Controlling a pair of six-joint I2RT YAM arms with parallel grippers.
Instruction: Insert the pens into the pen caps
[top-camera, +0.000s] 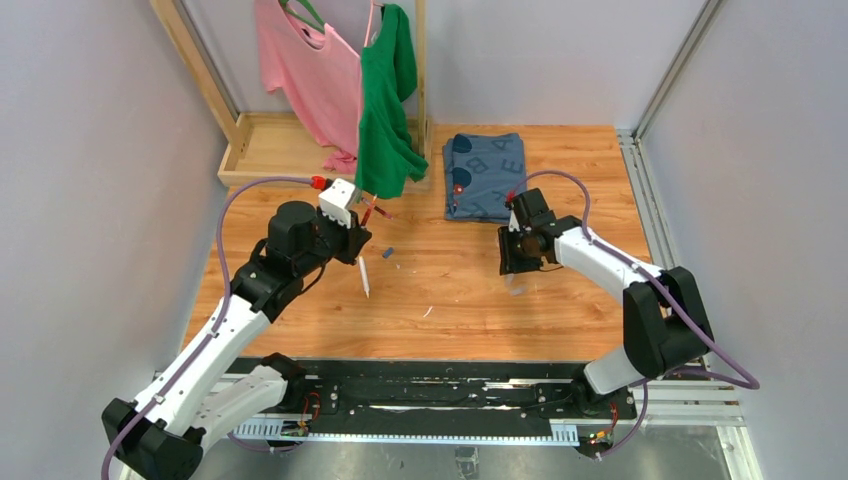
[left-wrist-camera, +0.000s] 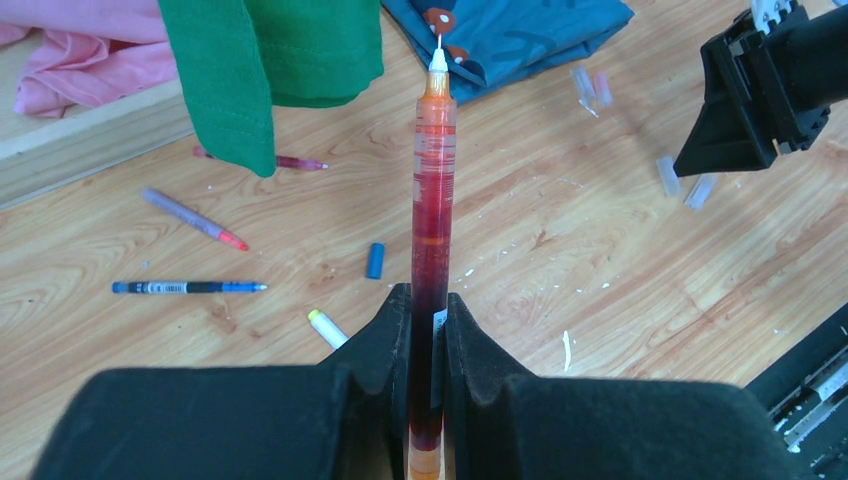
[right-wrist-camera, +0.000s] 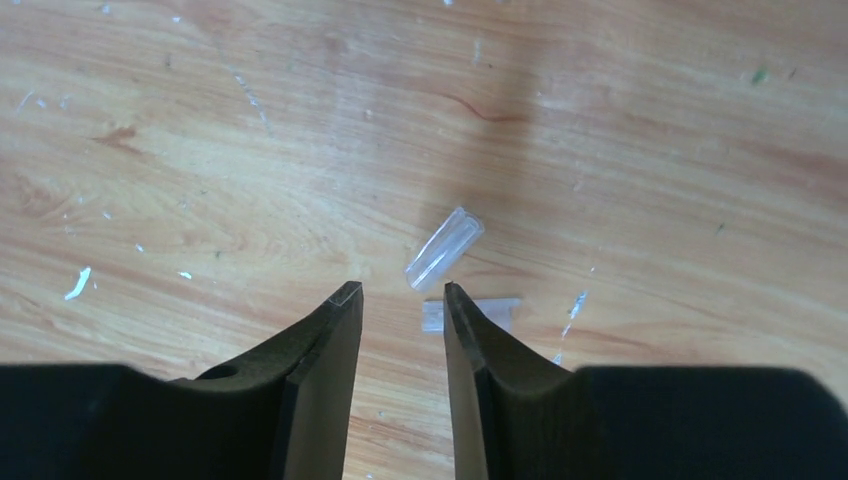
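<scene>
In the left wrist view my left gripper is shut on an orange-red pen (left-wrist-camera: 433, 180), held upright with its white tip up. Loose on the table lie a purple pen (left-wrist-camera: 190, 210), a blue pen (left-wrist-camera: 190, 287), a dark red pen (left-wrist-camera: 300, 162), a white marker (left-wrist-camera: 328, 326) and a small blue cap (left-wrist-camera: 376, 260). My right gripper is part open above two clear caps (right-wrist-camera: 443, 248) (left-wrist-camera: 700, 190), nothing between its fingertips. More clear and pink pieces (left-wrist-camera: 590, 90) lie near the folded blue cloth.
The folded blue cloth (top-camera: 484, 177) lies at the back. Pink (top-camera: 310, 75) and green (top-camera: 388, 100) tops hang from a wooden rack at the back left, the green one low over the table. The front middle of the table is mostly clear.
</scene>
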